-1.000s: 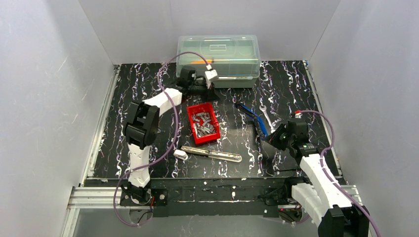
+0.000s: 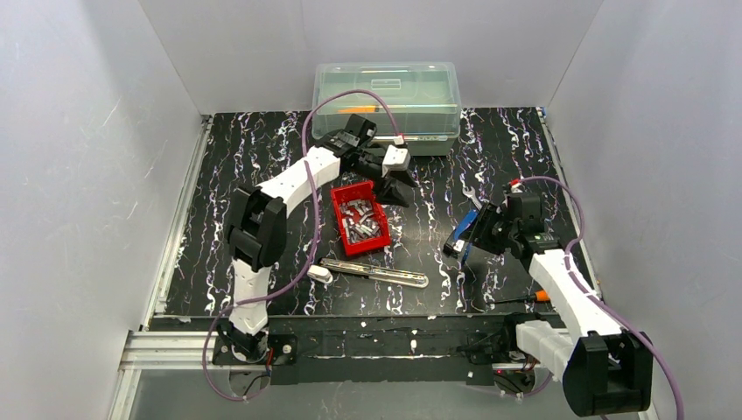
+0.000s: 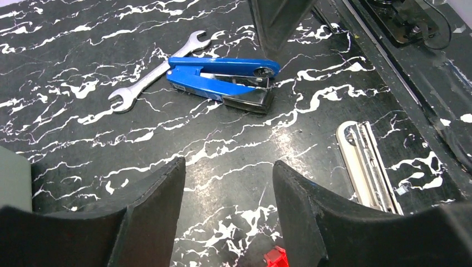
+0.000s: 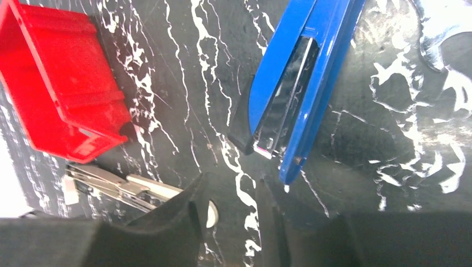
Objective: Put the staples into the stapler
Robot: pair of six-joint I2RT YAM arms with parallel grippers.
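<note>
The blue stapler (image 2: 460,229) lies on its side on the dark marbled table, its two arms at a narrow angle. In the left wrist view, the stapler (image 3: 214,83) shows its black nose turned toward the right. My right gripper (image 2: 477,233) hovers over the stapler's near end; a gap shows between its blurred fingers, with the stapler (image 4: 328,72) beyond them. Metallic pieces, probably staples (image 2: 360,220), fill part of the red bin (image 2: 339,217). Above the bin's far right side, my left gripper (image 2: 401,191) is open, its fingers (image 3: 161,194) apart and empty.
A wrench (image 2: 472,198) lies close behind the stapler. A long, opened-out cream stapler (image 2: 374,272) and a white item (image 2: 320,274) lie in front of the bin. At the back stands a clear-lidded box (image 2: 386,96); an orange-handled screwdriver (image 2: 542,296) lies front right.
The stapler, spread wide earlier, has folded to a narrow angle. My left gripper has come right and forward, over the bin's side. The right gripper has moved leftward and back over the stapler.
</note>
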